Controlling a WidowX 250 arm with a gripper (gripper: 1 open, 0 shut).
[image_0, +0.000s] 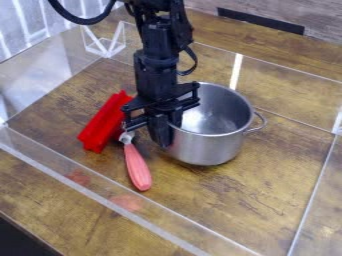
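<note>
My black gripper hangs from the top center, its lower end at the left side of a large steel pot. Its fingers are dark and overlap the pot's rim, so whether anything is between them is hard to see. A pink-red long-handled utensil lies on the wooden table just left of the pot, its upper end beside the gripper. A red object lies further left, behind that utensil.
The wooden table is clear at the front right and along the back. A transparent edge or panel runs along the left side and lower left.
</note>
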